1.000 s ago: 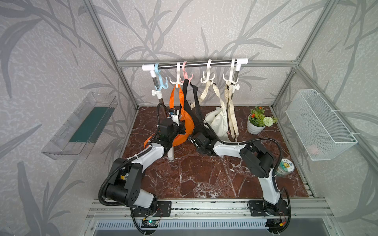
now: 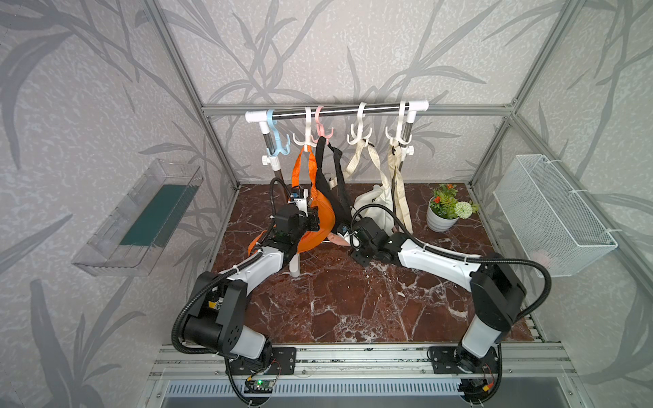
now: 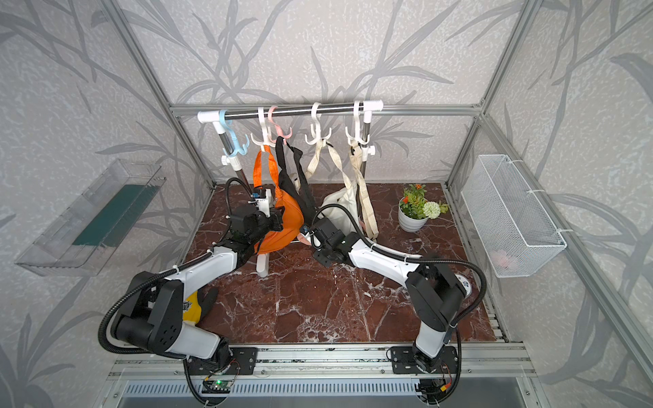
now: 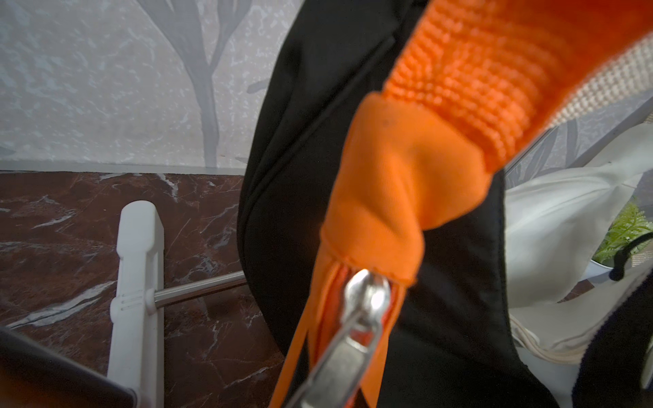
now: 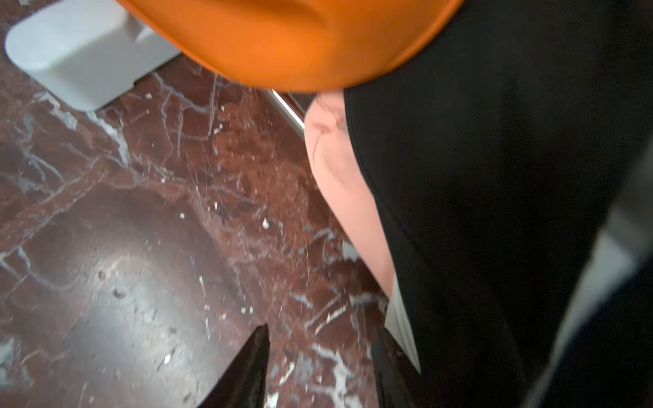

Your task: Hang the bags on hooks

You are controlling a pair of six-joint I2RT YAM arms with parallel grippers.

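The orange bag [image 2: 323,217] hangs by its straps from a white hook [image 2: 307,139], next to a black bag [image 3: 302,200] with straps under the pink hook [image 3: 277,125]. Cream bags [image 2: 374,204] hang to the right. My left gripper [image 2: 306,217] is against the orange bag; its fingers are not visible, and the left wrist view shows the orange strap and zipper close up. My right gripper is low beside the black bag, its fingers apart over the marble table, with nothing seen between them. A pink fabric piece [image 5: 347,190] shows behind the black bag.
A potted plant [image 2: 442,214] stands at the back right. A wire basket [image 2: 551,224] is on the right wall, a clear tray [image 2: 136,217] on the left. The table front is clear between the arms. A blue hook [image 2: 277,136] hangs empty.
My right arm has shifted right and its elbow has swung forward, with the gripper a little right of where it was. The left arm and the hanging straps look unchanged.
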